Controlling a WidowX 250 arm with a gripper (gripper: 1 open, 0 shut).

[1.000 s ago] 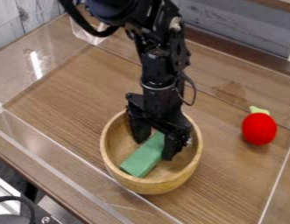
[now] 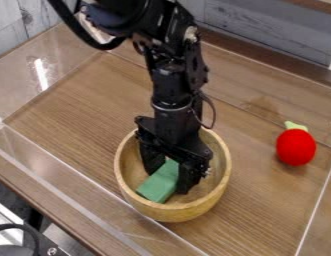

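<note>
A yellow bowl (image 2: 183, 208) sits on the wooden table, and a green block (image 2: 158, 183) lies inside it. My black gripper (image 2: 171, 168) reaches down from the top into the bowl, just above and behind the block, standing open. The arm hides part of the bowl's interior, and whether a finger touches the block I cannot tell.
A red object with a green top (image 2: 296, 147), like a tomato or strawberry, lies to the right of the bowl. The left part of the table (image 2: 68, 110) is clear. A wall borders the back left, and a cable loops at the lower left.
My gripper has shifted slightly left within the bowl over the last second. The green block looks slightly shifted or differently covered; the bowl and red object stay in place.
</note>
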